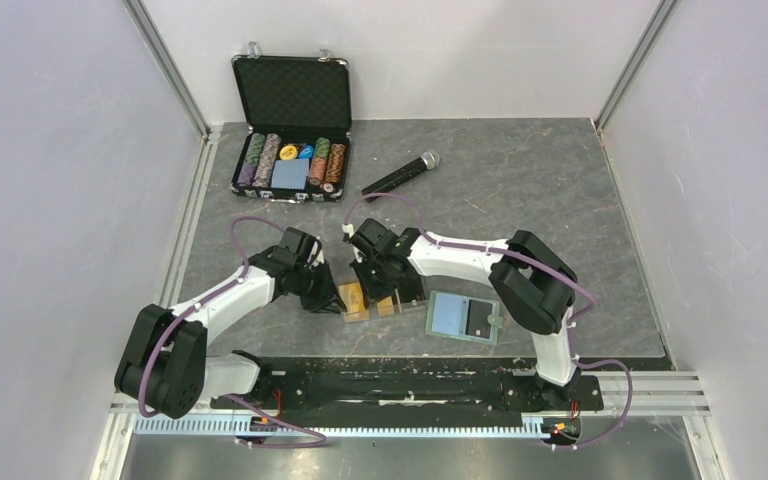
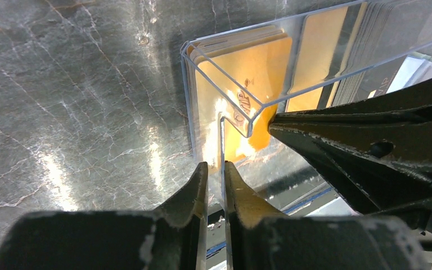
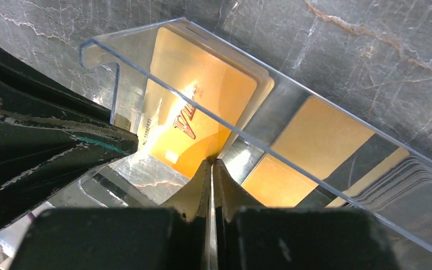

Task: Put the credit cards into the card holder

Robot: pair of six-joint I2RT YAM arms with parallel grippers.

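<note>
In the left wrist view, a clear card holder [image 2: 251, 121] lies on the grey surface. An orange VIP card [image 2: 278, 64] tops a stack inside its near-end section. My left gripper is slightly open at that end, the clear wall's notched edge between its fingers and a thin gap beside it. My right gripper is shut, nothing showing between its fingers. Its tips are against or just over the lower edge of the orange card [image 3: 202, 109] inside the holder. In the top view both grippers meet at the holder's left end [image 1: 356, 315].
More cards [image 3: 323, 135] and a dark stack fill the holder's farther sections. A pale green tray [image 1: 465, 317] sits right of it. Behind are a microphone [image 1: 400, 178] and an open chip case [image 1: 293, 95]. Right of the tray the table is bare.
</note>
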